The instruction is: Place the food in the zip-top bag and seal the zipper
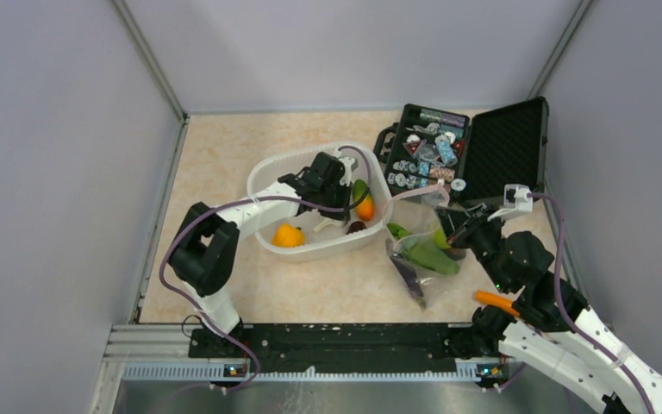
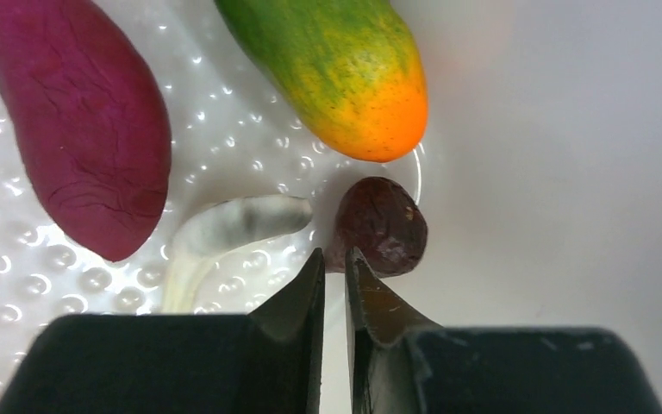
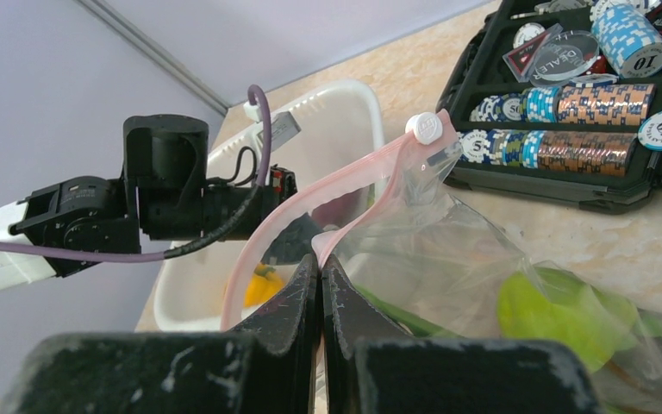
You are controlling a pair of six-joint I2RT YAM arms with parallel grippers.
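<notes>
My left gripper is slightly open over the white bin (image 1: 263, 181), near a dark round item (image 2: 379, 222). In the left wrist view the bin also holds a green-orange mango (image 2: 336, 78), a purple sweet potato (image 2: 86, 138) and a pale curved piece (image 2: 241, 220). A yellow pepper (image 1: 288, 235) lies in it too. My right gripper is shut on the pink zipper edge of the clear bag (image 3: 422, 233), which holds green produce (image 1: 427, 254) and a dark long vegetable (image 1: 409, 280).
An open poker-chip case (image 1: 507, 147) stands behind the bag at the back right. A carrot (image 1: 493, 300) lies beside the right arm. The table is clear at the back left and front middle.
</notes>
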